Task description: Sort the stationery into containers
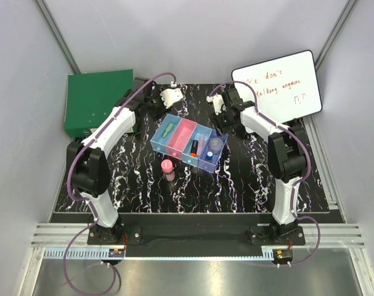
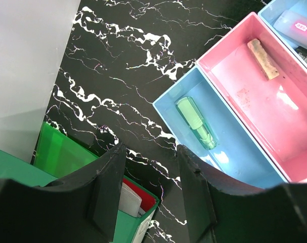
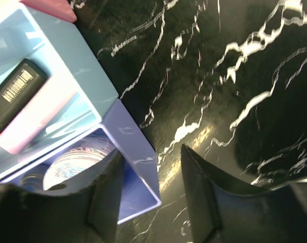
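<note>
Four joined bins stand mid-table. The first blue bin holds a green item. A small block lies in the pink bin. In the second blue bin are a black marker-like item and a pink stick. The purple bin holds a round clear tub of paper clips and a blue-capped item. My left gripper is open and empty, near the first blue bin. My right gripper is open, its fingers appearing either side of the purple bin's end wall; contact is unclear.
A pink-capped bottle stands in front of the bins. At the back left is a green box, and a whiteboard leans at the back right. Dark marble tabletop is clear at front right.
</note>
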